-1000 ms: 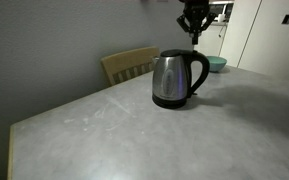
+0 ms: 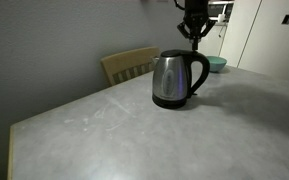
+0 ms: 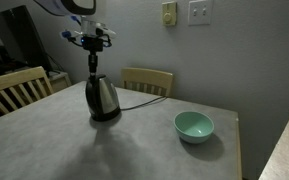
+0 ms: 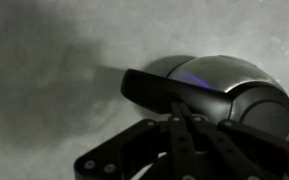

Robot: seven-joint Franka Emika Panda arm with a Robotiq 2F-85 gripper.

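A silver and black electric kettle (image 2: 171,79) stands upright on the grey table. Its black handle (image 2: 199,72) faces right in exterior view 1 and runs across the middle of the wrist view. Directly over the handle's top, pointing down, is my gripper (image 2: 195,46). In exterior view 2 the gripper (image 3: 92,71) shows as one narrow dark column above the kettle (image 3: 106,99), shut, with nothing visible between its fingers. Whether the fingertips touch the handle cannot be told. In the wrist view a bluish glint shows on the kettle's steel body (image 4: 224,72).
A mint green bowl (image 3: 194,126) sits on the table, well apart from the kettle. Wooden chairs (image 2: 129,65) stand at the table's edge. A dark cord (image 3: 144,103) runs from the kettle toward the wall. Much of the tabletop (image 2: 104,140) is bare.
My gripper has come down slightly over the kettle's handle. The kettle and bowl have stayed where they were.
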